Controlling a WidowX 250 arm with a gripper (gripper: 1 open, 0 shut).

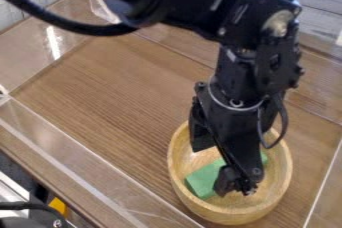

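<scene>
My black gripper (230,144) is lowered into a round wooden bowl (193,196) at the lower right, open, with its fingers around a green block (205,180) lying in the bowl. The gripper hides much of the block, and I cannot tell whether the fingers touch it.
The wooden table (94,92) is clear to the left of the bowl, with a clear plastic edge along the left side. At the lower left, beyond the edge, are dark cables and a yellow item (56,206). The arm covers much of the top of the view.
</scene>
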